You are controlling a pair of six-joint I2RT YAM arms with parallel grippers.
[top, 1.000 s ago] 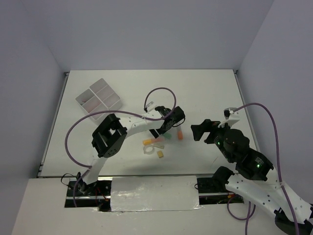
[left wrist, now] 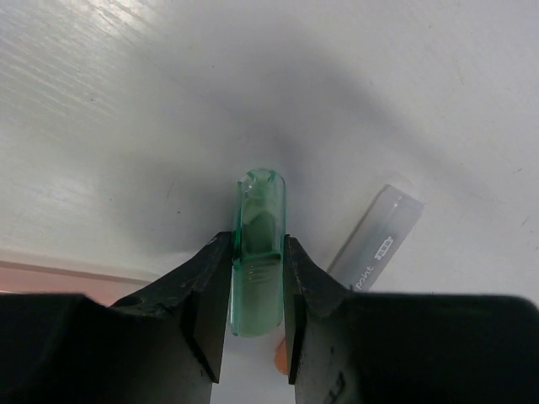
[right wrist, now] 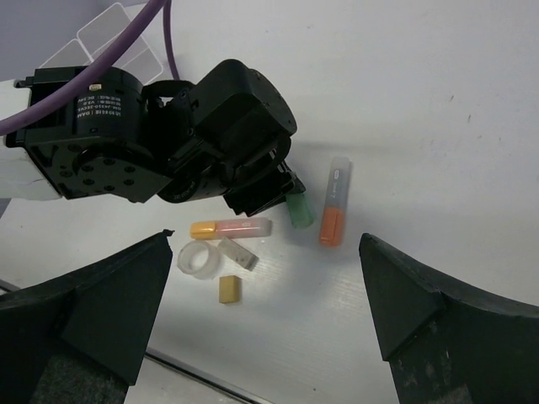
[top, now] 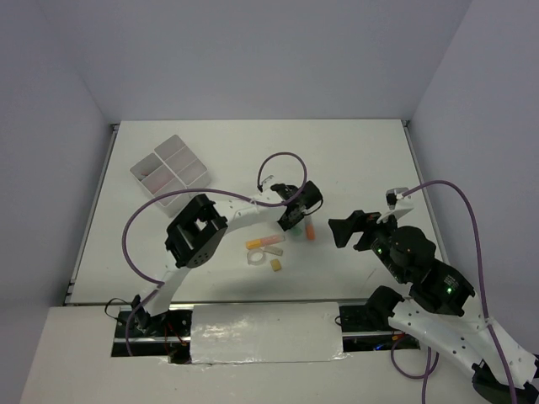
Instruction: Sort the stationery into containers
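Observation:
A short green translucent piece [left wrist: 259,252] stands between the fingertips of my left gripper, which lie close along both its sides; whether they press on it I cannot tell. In the right wrist view its green end [right wrist: 299,210] shows beyond the left arm. Beside it lies a grey-and-orange pen-like item [right wrist: 334,202]. A pink-and-orange one [right wrist: 231,228], a small grey block [right wrist: 237,253], a clear tape ring [right wrist: 199,258] and a yellow block [right wrist: 229,289] lie nearby. My right gripper is open and empty, off to the right of the items.
At the back left stands a grey compartment container [top: 187,160], with something pinkish in one compartment. The left arm [top: 202,227] reaches over the table's middle. The back right of the white table [top: 362,160] is clear.
My left gripper has turned and shifted slightly to the right, its fingers now over the green piece, which showed more openly before. The right arm has barely moved.

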